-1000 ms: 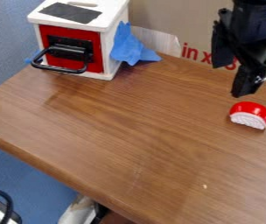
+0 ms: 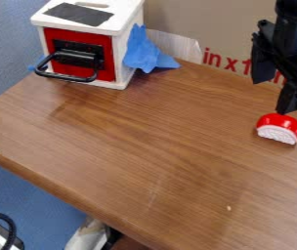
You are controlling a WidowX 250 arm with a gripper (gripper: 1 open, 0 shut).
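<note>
The black gripper [image 2: 280, 76] is at the upper right, partly out of frame, above a red object with a white ribbed face [image 2: 279, 127] lying on the wooden table. Whether its fingers are open or shut I cannot tell. A white and red toy oven [image 2: 109, 21] with a black handle stands at the back left.
A blue cloth [image 2: 148, 59] lies beside the oven, in front of cardboard [image 2: 206, 24]. The middle and front of the table [image 2: 125, 146] are clear. The table's edge runs diagonally along the lower left.
The gripper has shifted slightly right. The objects on the table have not moved.
</note>
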